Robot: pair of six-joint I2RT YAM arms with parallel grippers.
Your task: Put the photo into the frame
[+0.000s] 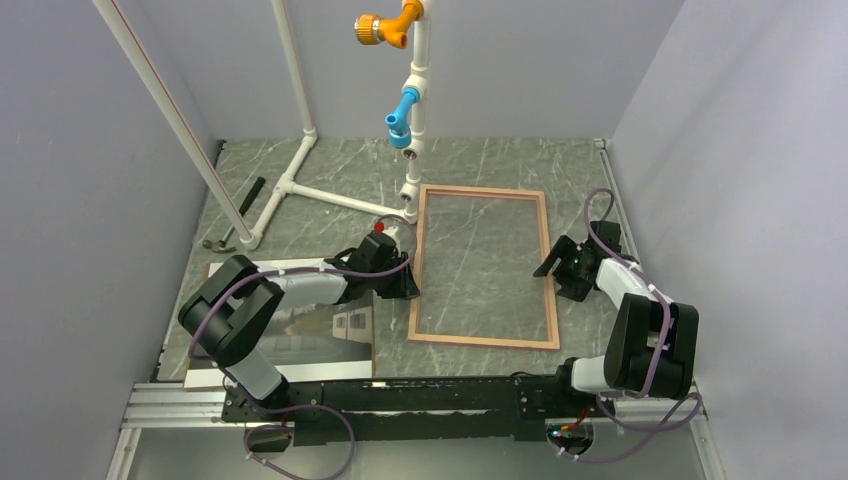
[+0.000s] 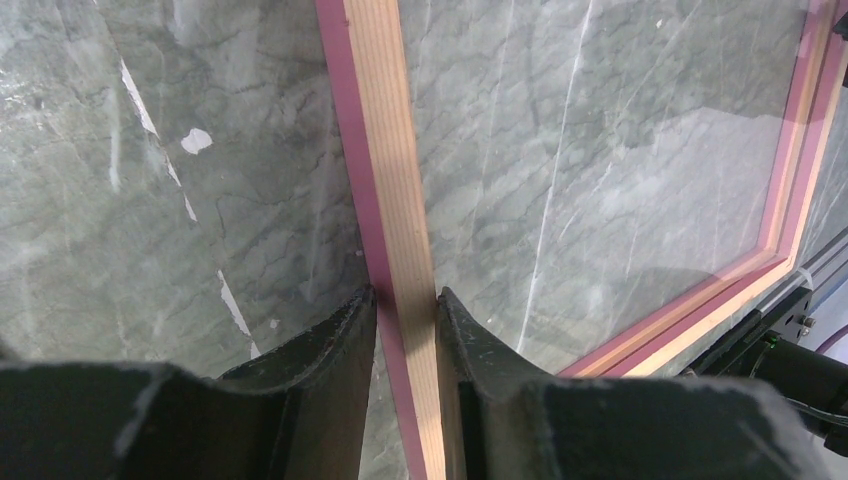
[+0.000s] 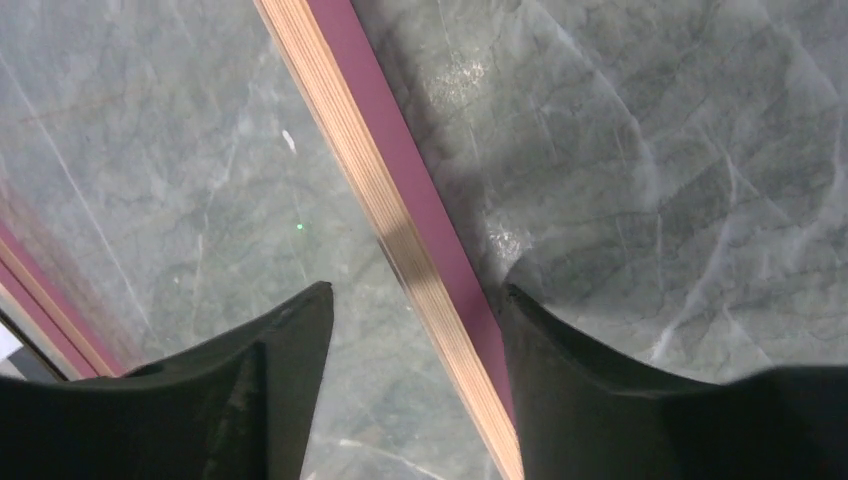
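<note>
The wooden frame [image 1: 482, 341] lies flat on the grey table. The photo [image 1: 320, 360], a landscape print with white borders, lies at the front left, partly under my left arm. At the frame's left bar [image 2: 402, 210], my left gripper has a fingertip close against each side, with no clear gap showing. My right gripper is open astride the frame's right bar [image 3: 410, 235]. There, a wide gap shows on the inner side between finger and wood and a smaller one on the outer side.
White pipes [image 1: 345, 201] stand behind and to the left, one upright carrying blue and orange fittings close to the frame's back left corner. A hammer [image 1: 236, 215] lies at the left edge. Inside the frame, the grey surface [image 1: 480, 265] is bare.
</note>
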